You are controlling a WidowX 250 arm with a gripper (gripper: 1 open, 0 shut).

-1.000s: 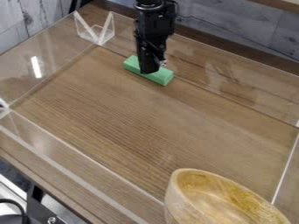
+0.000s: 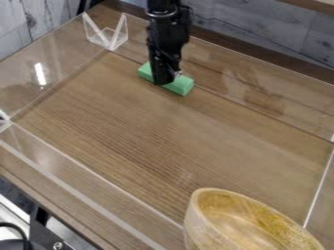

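My black gripper (image 2: 164, 70) reaches down from the top of the camera view, its fingertips at a green rectangular block (image 2: 179, 84) on the wooden table. The fingers overlap the block's middle and upper part, hiding some of it. Whether they are open or shut, or holding the block, I cannot tell.
A large yellow bowl (image 2: 225, 216) sits at the bottom right. A clear plastic object (image 2: 107, 31) stands at the top left by the back. Grey walls border the back. The middle and right of the table are otherwise clear.
My gripper sits very slightly lower on the green block; otherwise little differs.
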